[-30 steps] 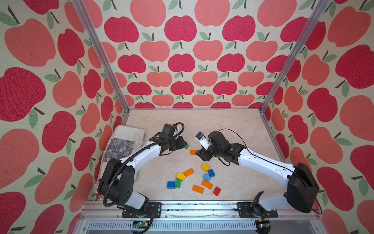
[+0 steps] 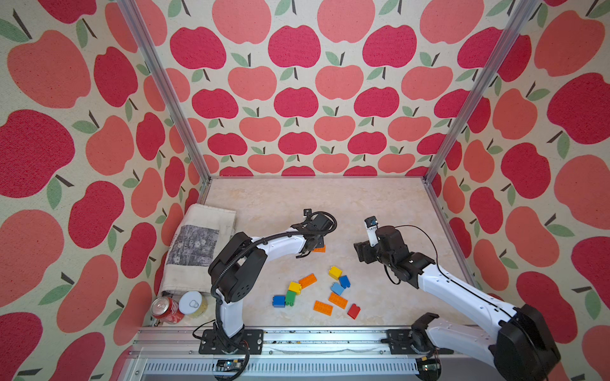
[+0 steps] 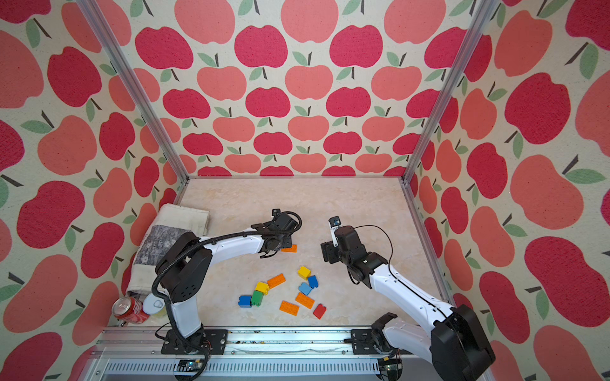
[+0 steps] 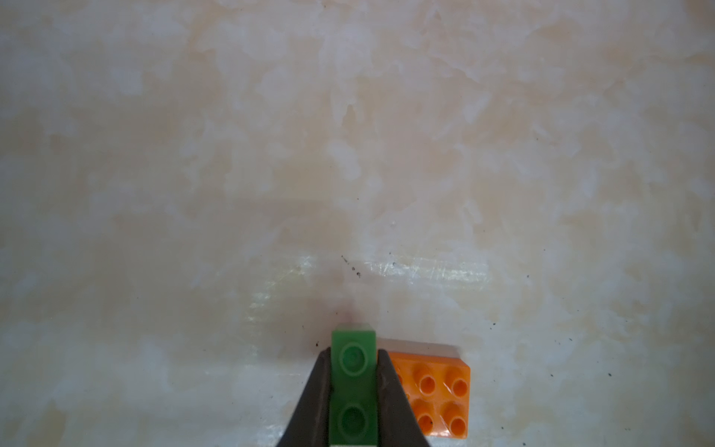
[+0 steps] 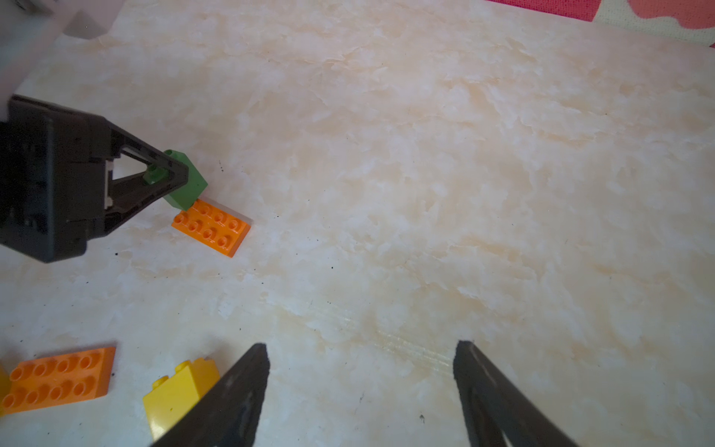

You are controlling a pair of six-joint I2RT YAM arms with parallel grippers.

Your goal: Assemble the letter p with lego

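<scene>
My left gripper is shut on a green brick (image 4: pixel 353 350), which in the left wrist view covers part of an orange brick (image 4: pixel 439 395) lying on the table. In the right wrist view the green brick (image 5: pixel 190 186) is at that orange brick's (image 5: pixel 212 227) left end; whether they touch is unclear. My right gripper stands open and empty, to the right of the orange brick.
Several loose bricks, among them orange (image 2: pixel 322 307), yellow (image 2: pixel 335 272), blue (image 2: pixel 279 301) and red (image 2: pixel 353 311), lie at the front. A cloth (image 2: pixel 197 222), can (image 2: pixel 166 309) and jar (image 2: pixel 192 304) occupy the left. The back is clear.
My left gripper has moved right and turned over the orange brick with the green one. My right gripper has drawn back to the right.
</scene>
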